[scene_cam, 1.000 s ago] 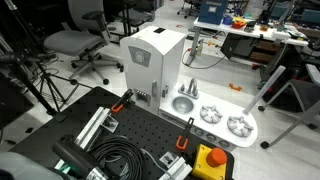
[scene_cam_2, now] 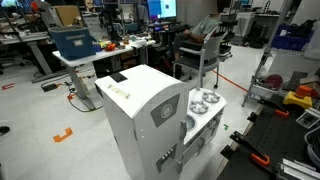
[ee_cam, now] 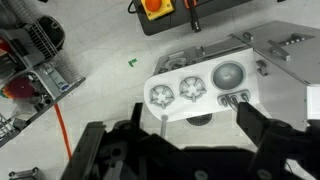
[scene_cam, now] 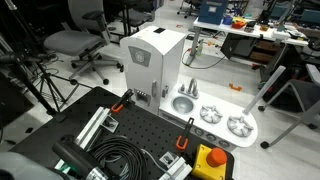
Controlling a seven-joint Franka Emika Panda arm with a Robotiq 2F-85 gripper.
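Observation:
A white toy kitchen has a tall cabinet (scene_cam: 154, 62) and a low counter. Two burners (ee_cam: 193, 88) and a round metal sink basin (ee_cam: 228, 75) are set in the counter (ee_cam: 205, 105), with no pot or other loose item on the burners. Seen from the other side, the cabinet (scene_cam_2: 150, 120) stands closest to the camera. In the wrist view my gripper is open above the counter's edge, its dark fingers (ee_cam: 262, 130) wide apart and only counter and floor showing between them. Neither exterior view shows the gripper clearly.
A black perforated table (scene_cam: 150, 130) adjoins the kitchen, carrying coiled cable (scene_cam: 118, 155), orange-handled clamps and a yellow box with a red button (scene_cam: 212, 162). Chairs and workbenches stand farther off. Pale floor (scene_cam_2: 70, 140) lies open beside the cabinet.

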